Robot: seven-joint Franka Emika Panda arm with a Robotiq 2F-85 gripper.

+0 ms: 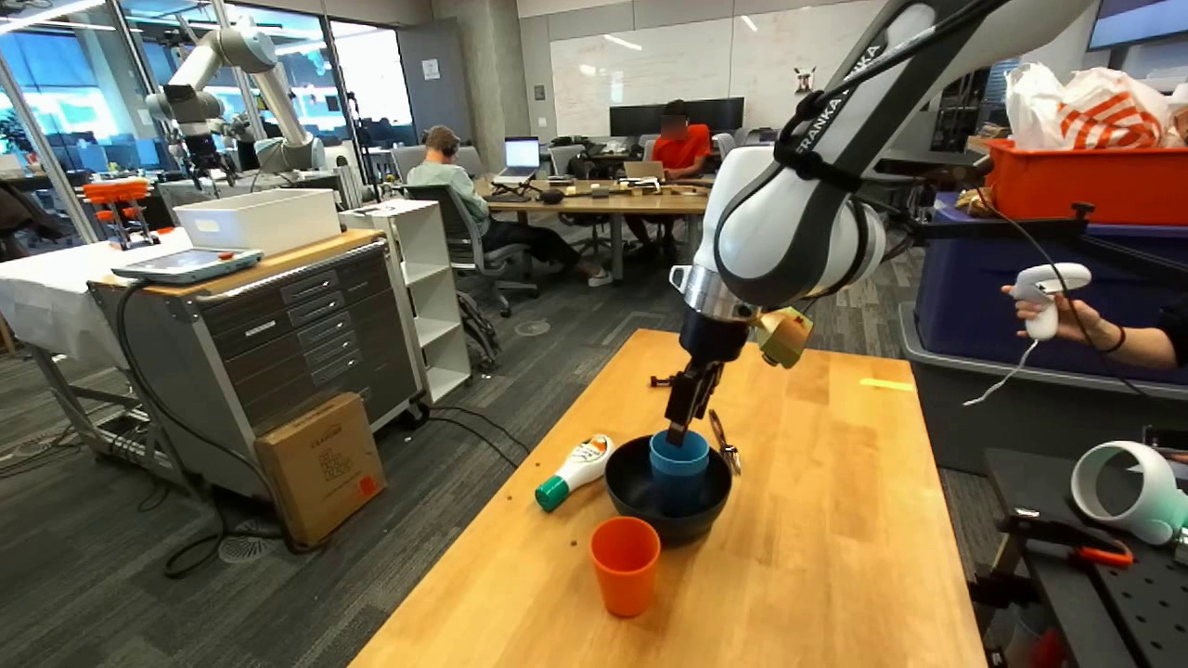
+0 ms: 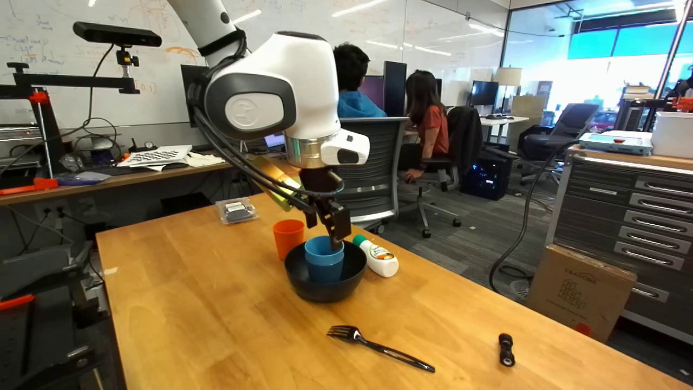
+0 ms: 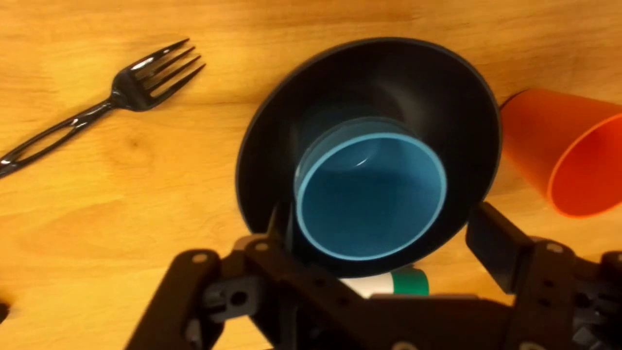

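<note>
A lighter blue cup is nested in a darker blue cup, and both are inside the black bowl. From above, the upper cup's rim faces the wrist camera. My gripper is at the cups, its fingers spread wide. One finger is close against the rim's left side; the other finger stands clear to the right, with a gap between it and the cup. An orange cup stands on the table beside the bowl.
A white bottle with a green cap lies close to the bowl. On the other side lies a black fork. A small black object rests near the table edge. Much of the wooden table is bare.
</note>
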